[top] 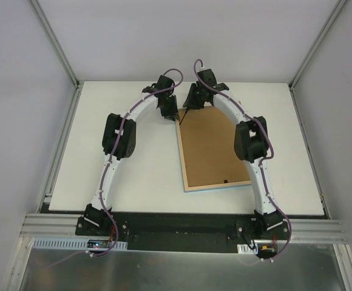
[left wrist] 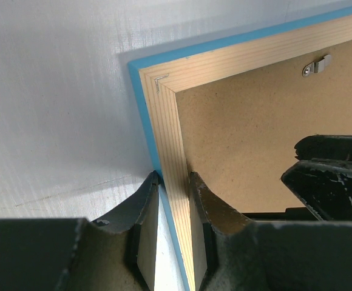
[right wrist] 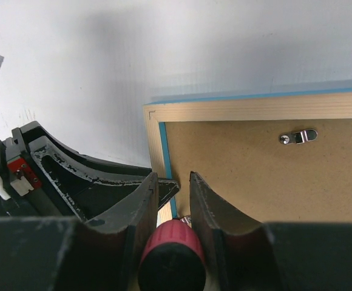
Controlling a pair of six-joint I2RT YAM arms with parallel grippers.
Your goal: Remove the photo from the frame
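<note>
The wooden photo frame (top: pixel 181 159), blue along its outer edge, lies back side up with its brown backing board (top: pixel 215 145) showing. No photo is visible. My left gripper is shut on the frame's left rail (left wrist: pixel 167 130), close to the far left corner. Over the board near that rail is my right gripper, shut on a tool with a red and black handle (right wrist: pixel 173 239). Its thin dark shaft (top: pixel 184 116) slants toward the left rail in the top view; where its tip touches is unclear. A metal clip (right wrist: pixel 298 137) lies by the far rail.
Another clip (right wrist: pixel 186 219) is partly hidden at the left rail, and a dark clip (top: pixel 226 181) sits near the front rail. The right arm (top: pixel 253 139) covers part of the frame's right side. White table (top: pixel 145 176) is clear left of the frame.
</note>
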